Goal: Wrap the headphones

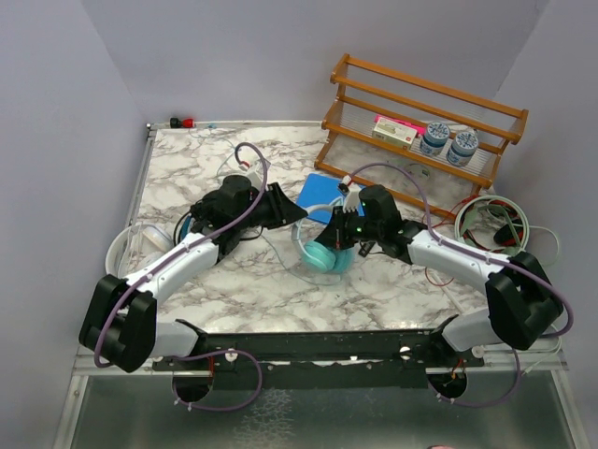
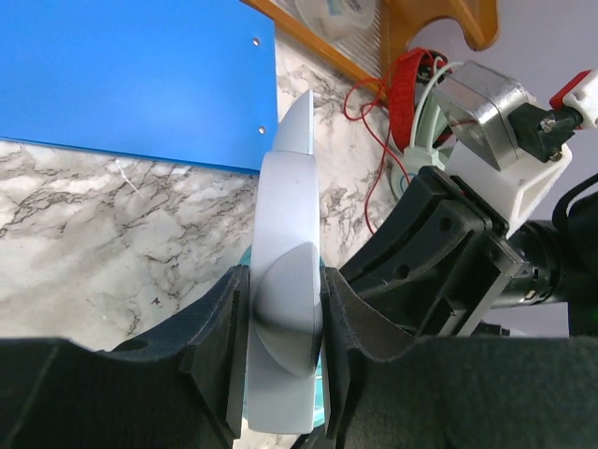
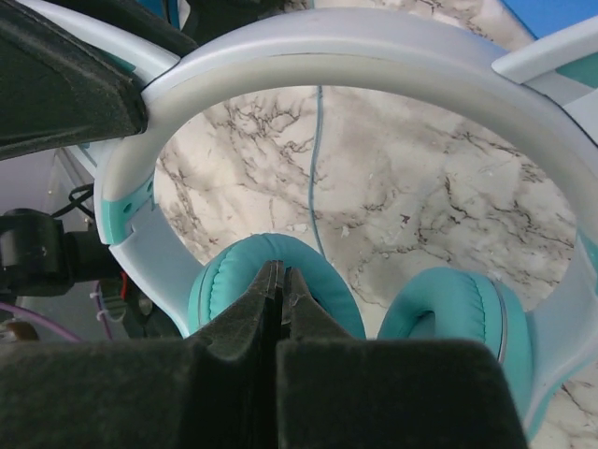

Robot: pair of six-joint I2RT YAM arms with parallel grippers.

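The white headphones' band (image 3: pixel 364 49) arches across the right wrist view, with cat ears and two teal ear cups. My left gripper is shut on the white headband (image 2: pixel 286 206), and the top view has it at the band's left side. The right gripper is shut with nothing between its fingers. Its tips overlap one teal ear cup (image 3: pixel 241 260) in view, and that cup lies outside the fingers. The second ear cup (image 3: pixel 467 309) is to the right of them. From above, both cups (image 1: pixel 320 256) sit at the right gripper, partly covered by it.
A blue board (image 1: pixel 320 195) lies behind the headphones, in front of a wooden rack (image 1: pixel 411 112) with jars. Black cables are on the left, green and red ones (image 1: pixel 491 224) on the right. The marble table's front (image 1: pixel 280 313) is clear.
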